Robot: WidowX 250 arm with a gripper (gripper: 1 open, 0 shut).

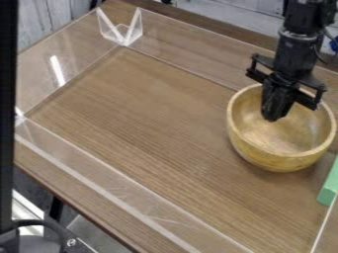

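My gripper (275, 105) hangs at the upper right from the black arm, its fingertips down over the back part of a large tan bowl (280, 150). It looks shut, with nothing seen between its fingers. Whether the fingertips touch the bowl is hard to tell.
A wooden table (132, 148) fills most of the view, largely clear. A green object (327, 186) lies at the right edge beside the bowl. A clear, angular plastic item (121, 30) stands at the back left.
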